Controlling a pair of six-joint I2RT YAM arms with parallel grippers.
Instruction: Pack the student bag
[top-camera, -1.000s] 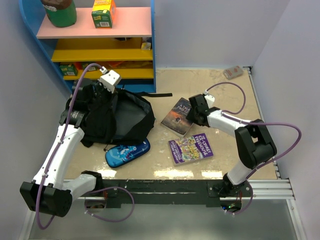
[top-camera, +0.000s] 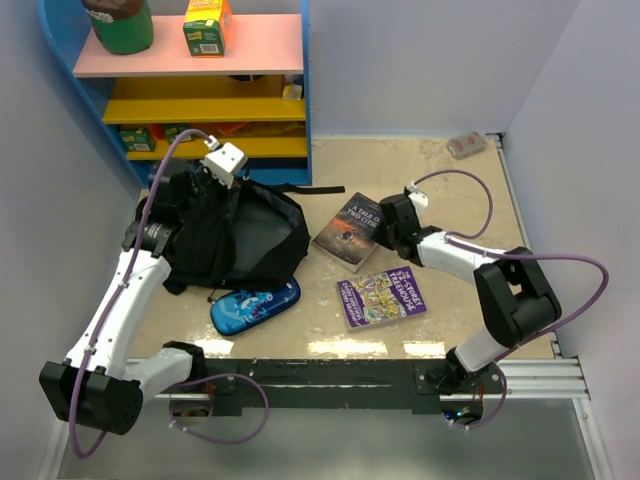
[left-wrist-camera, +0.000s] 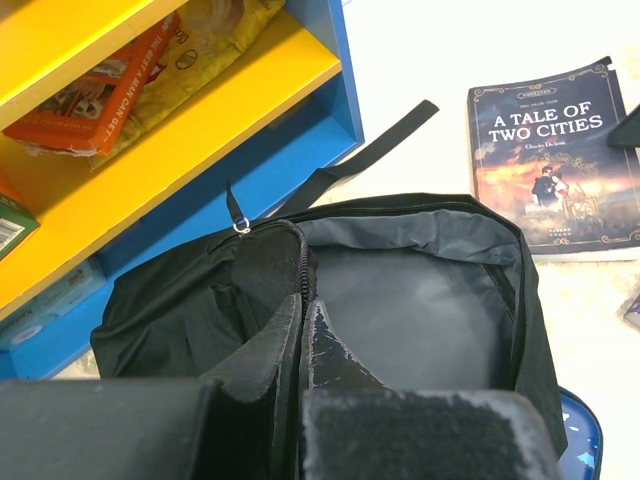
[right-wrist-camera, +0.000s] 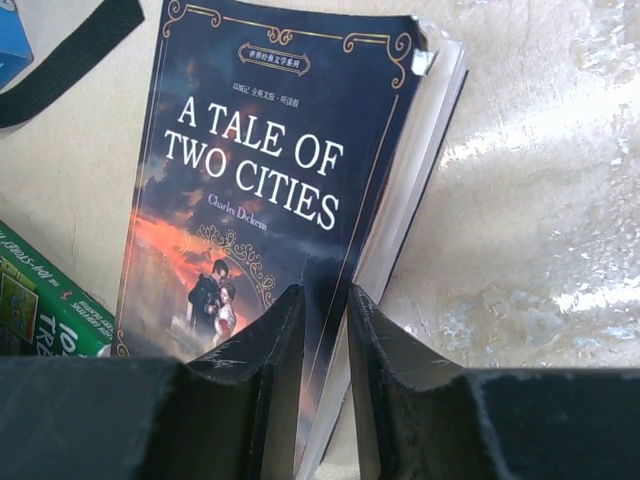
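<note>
The black backpack lies open on the left of the floor, its grey lining showing. My left gripper is shut over its zipped edge; whether fabric is between the tips is unclear. The book A Tale of Two Cities lies right of the bag. My right gripper is at its page edge, fingertips a little apart, part open; contact is unclear. The purple Treehouse book lies nearer the front, and a blue pencil case lies below the bag.
The coloured shelf with boxes and packets stands behind the bag. A small packet lies at the back right. Walls bound both sides. Bare floor shows around the books.
The right arm has shifted slightly toward the front, and the Tale of Two Cities book has shifted slightly left. The left arm is nearly still.
</note>
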